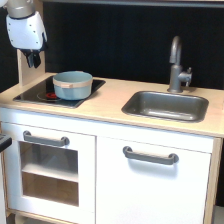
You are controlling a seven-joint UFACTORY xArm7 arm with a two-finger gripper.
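Observation:
At the upper left, the white robot arm reaches down from the top edge, with its small dark gripper (32, 59) at its lower end. It is above and to the left of a blue-grey pot (72, 85), apart from it. The fingers are too small and dark to tell whether they are open or shut. The pot stands upright on the black stovetop (42, 91), where a bit of red shows beside it.
To the right, a metal sink (166, 104) is set into the wooden counter (112, 97), with a grey faucet (177, 66) behind it. Below are the white oven door (45, 140), fitted with a window and grey handle, and a closed white cabinet door (150, 185). The counter between stove and sink is clear.

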